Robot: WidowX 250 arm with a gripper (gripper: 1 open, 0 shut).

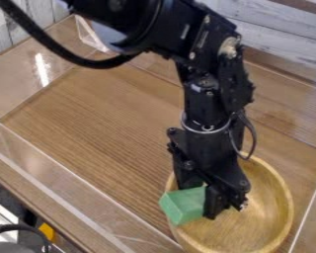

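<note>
A green block point(184, 206) sits tilted in the left part of a round yellow wooden bowl point(260, 229) at the lower right. My black gripper point(207, 198) reaches down into the bowl and is shut on the block, whose right end is hidden behind the fingers.
The wooden tray floor point(88, 109) to the left of the bowl is clear. Clear plastic walls point(62, 183) edge it along the front left. A pale plank wall point(286, 40) stands at the back, and cables lie at the lower left corner.
</note>
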